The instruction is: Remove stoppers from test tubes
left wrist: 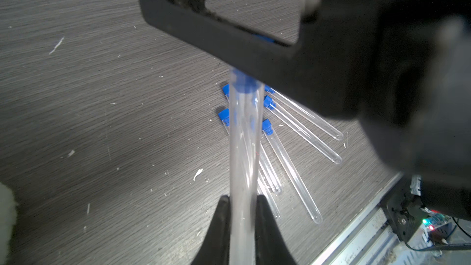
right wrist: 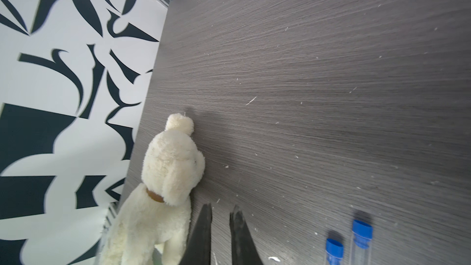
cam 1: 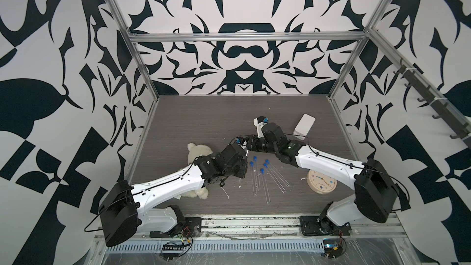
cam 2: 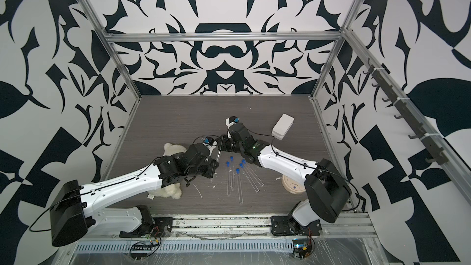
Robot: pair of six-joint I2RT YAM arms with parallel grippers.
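Note:
A clear test tube (left wrist: pixel 245 157) stands upright in the left wrist view, with my left gripper shut on its lower part. A blue stopper (left wrist: pixel 246 82) sits at the tube's upper end, its top partly hidden by the black body of the right gripper. In the right wrist view my right gripper is slightly open, with nothing showing between its fingertips. Both grippers meet above the table in the top left view. Several stoppered tubes (left wrist: pixel 294 176) lie loose beneath the held one, their blue stoppers (right wrist: pixel 362 229) at the far ends.
A cream plush toy (right wrist: pixel 171 166) lies left of the tubes, beside the left arm. The white box (cam 1: pixel 304 125) is at the back right, and a round wooden clock (cam 1: pixel 321 182) lies under the right arm. The table's back (cam 1: pixel 206 112) left is clear.

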